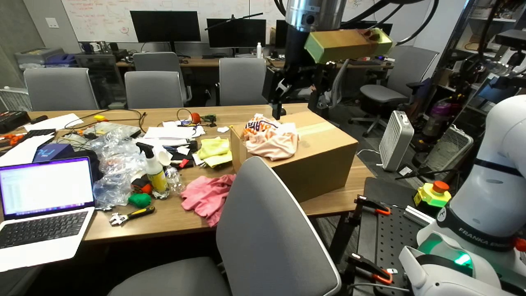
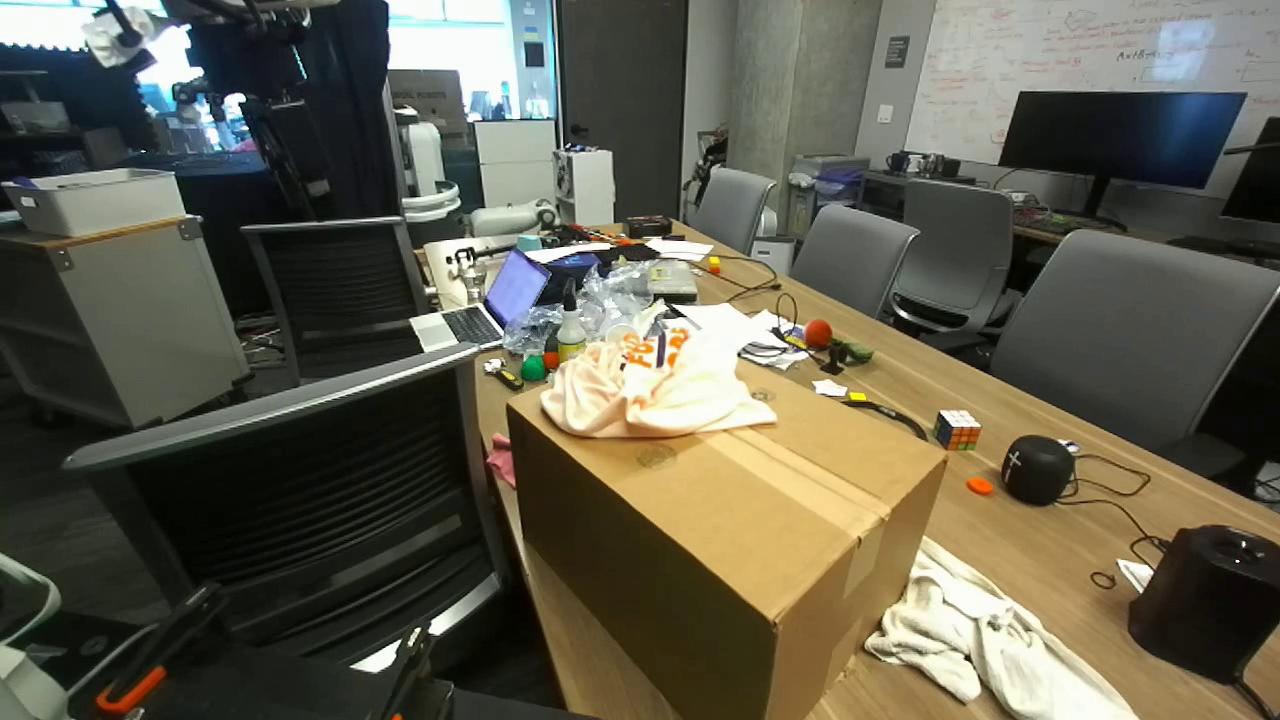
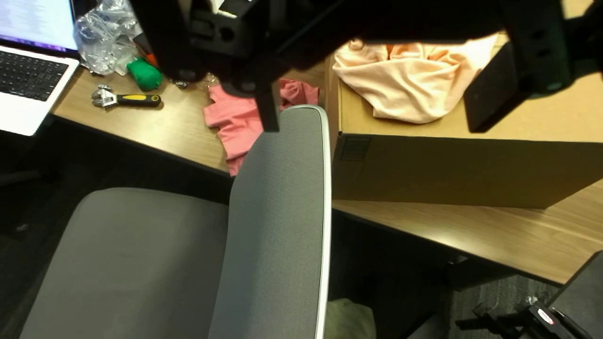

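My gripper (image 1: 295, 105) hangs open in the air above the cardboard box, nothing between its fingers. In the wrist view its two dark fingers (image 3: 490, 93) stand wide apart. A grey chair (image 1: 276, 232) stands at the table's near side with its backrest bare. Low behind that backrest, in the wrist view, a dull green cloth (image 3: 349, 319) shows partly at the bottom edge, apparently on the floor. A peach cloth with orange lettering (image 2: 660, 390) lies bunched on top of the cardboard box (image 2: 708, 528). The pink cloth (image 1: 207, 195) rests on the table beside the chair.
A spray bottle (image 1: 155, 172), an adjustable wrench (image 1: 132, 215), plastic wrap and a laptop (image 1: 44, 207) crowd the table's left side. A yellow cloth (image 1: 215, 150) lies left of the box, and a white cloth (image 2: 990, 636) lies beyond its other side.
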